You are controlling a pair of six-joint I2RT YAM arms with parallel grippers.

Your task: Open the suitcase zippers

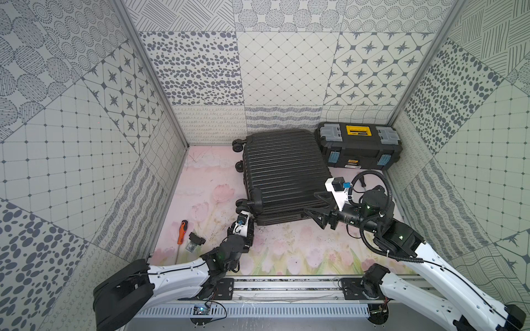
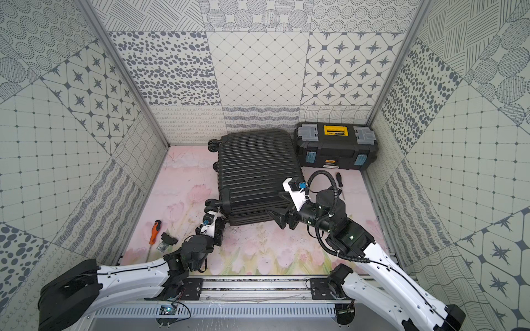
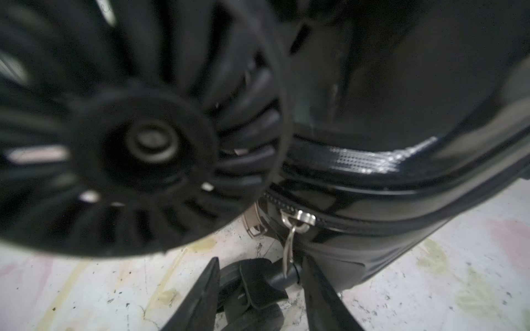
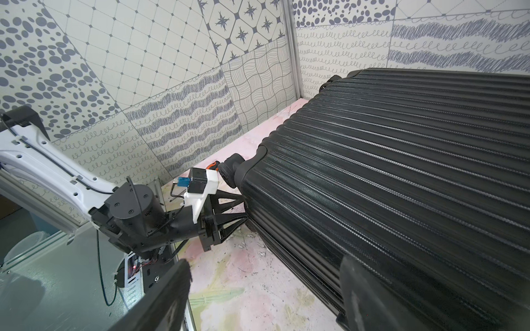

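Note:
The black suitcase (image 1: 284, 171) lies flat on the table, wheels to the left. At its near-left corner my left gripper stands part open just below a silver zipper pull (image 3: 288, 245) hanging from its slider, with nothing clearly held; a large wheel (image 3: 138, 138) fills the upper left of that view. My right gripper (image 1: 325, 215) hovers over the suitcase's near-right edge, open, its blurred fingertips wide apart in the right wrist view.
A toolbox (image 1: 357, 147) sits at the back right, with a dark-handled tool (image 2: 339, 182) before it. An orange screwdriver (image 1: 181, 231) and a small dark object (image 1: 196, 238) lie at left. Bare table surrounds them.

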